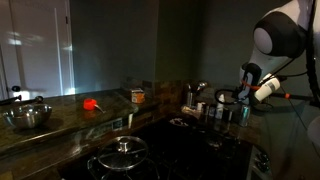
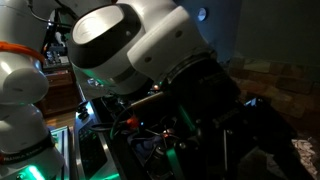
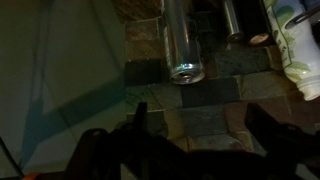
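Note:
In the wrist view my gripper has its two dark fingers spread wide apart, with only tiled surface showing between them. Beyond the fingertips is a shiny silver cylinder (image 3: pixel 183 48). A white bottle with green and blue marks (image 3: pixel 295 48) lies toward the upper right. Between these two is a darker metal cylinder (image 3: pixel 232 20), cut off by the top edge. From outside, the arm's white wrist (image 1: pixel 266 88) hangs near the bottles at the back right corner; the fingers are too dark to make out there.
A lidded glass pot (image 1: pixel 122 153) sits on the black stovetop (image 1: pixel 185 145). On the left ledge are a metal bowl (image 1: pixel 28 116), a red item (image 1: pixel 91 104) and an orange-and-white tub (image 1: pixel 138 96). The arm's large links (image 2: pixel 150 50) block most of exterior view 2.

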